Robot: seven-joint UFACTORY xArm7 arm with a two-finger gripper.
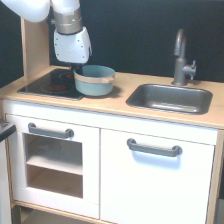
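Note:
A grey-blue pot [95, 82] sits at the right side of the dark stove top [50, 84], partly over the wooden counter. My gripper [76, 68] points down at the pot's left rim, under the white and grey arm end. Its dark fingertips are small and overlap the rim in this view. Whether they grip the rim or stand beside it cannot be made out.
A metal sink [170, 104] with a grey faucet [181, 58] is set in the counter to the right. Bare wooden counter [124, 88] lies between pot and sink. A wooden post [36, 45] rises behind the stove at left.

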